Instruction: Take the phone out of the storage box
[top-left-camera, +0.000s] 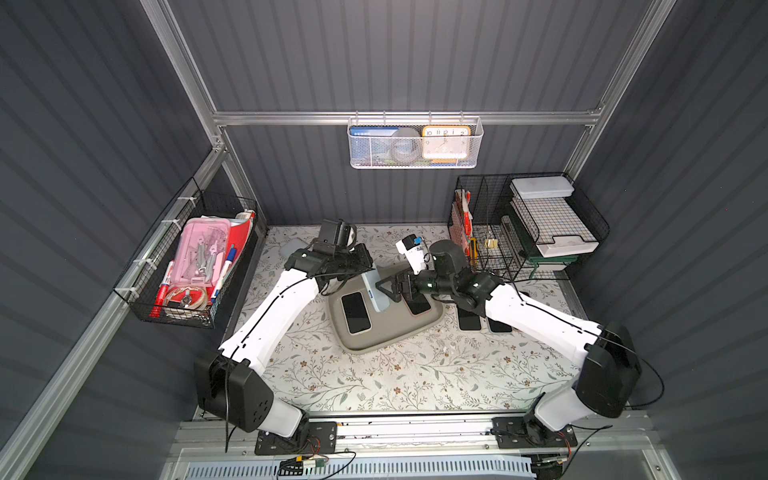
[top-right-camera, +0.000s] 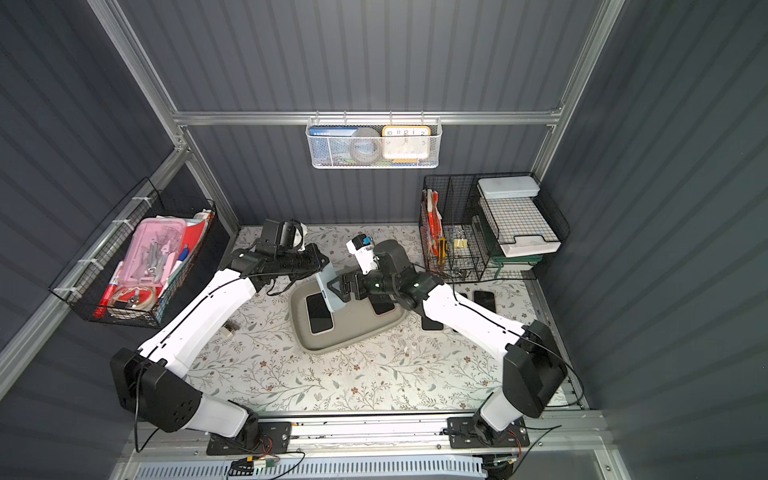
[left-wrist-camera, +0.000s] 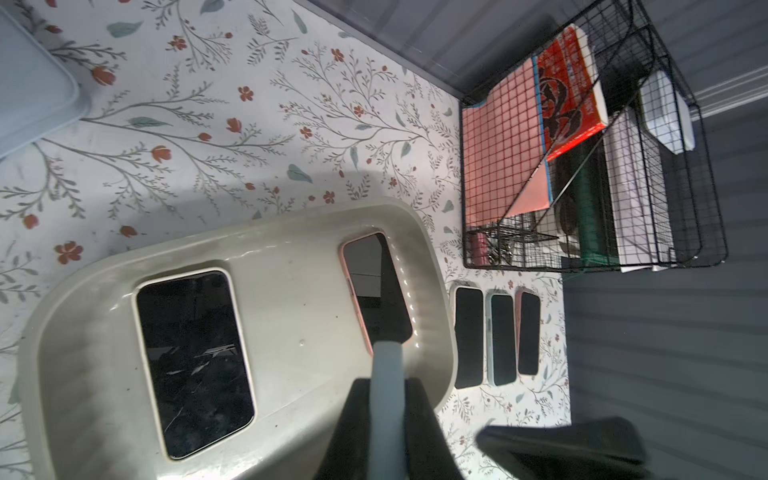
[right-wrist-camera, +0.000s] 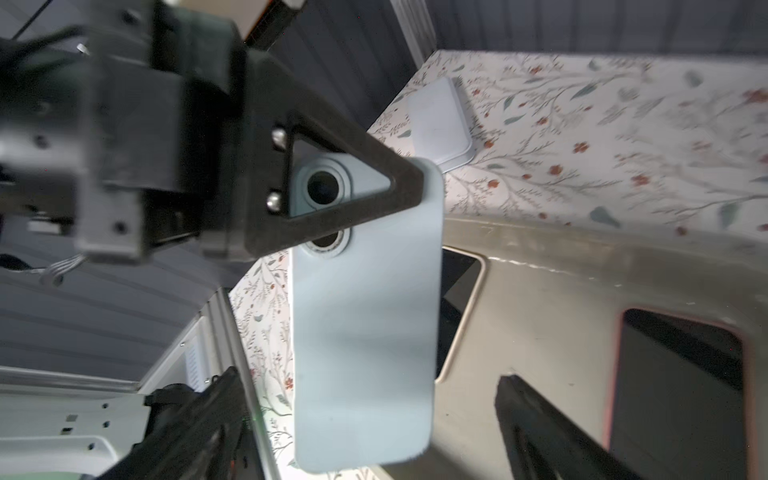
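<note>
A light blue phone (right-wrist-camera: 364, 336) hangs upright above the grey storage box (top-left-camera: 384, 331); my left gripper (top-left-camera: 365, 265) is shut on its upper end, as the right wrist view also shows. My right gripper (top-right-camera: 349, 286) stands open beside the phone, its fingers apart around the lower part, not visibly touching it. In the left wrist view, two dark-screened phones, one white-edged (left-wrist-camera: 194, 360) and one pink-edged (left-wrist-camera: 372, 284), lie in the box.
Several phones (left-wrist-camera: 502, 336) lie on the table right of the box. A wire rack (top-left-camera: 536, 224) stands at the back right, a full basket (top-left-camera: 200, 256) hangs at the left. The table front (top-left-camera: 416, 376) is clear.
</note>
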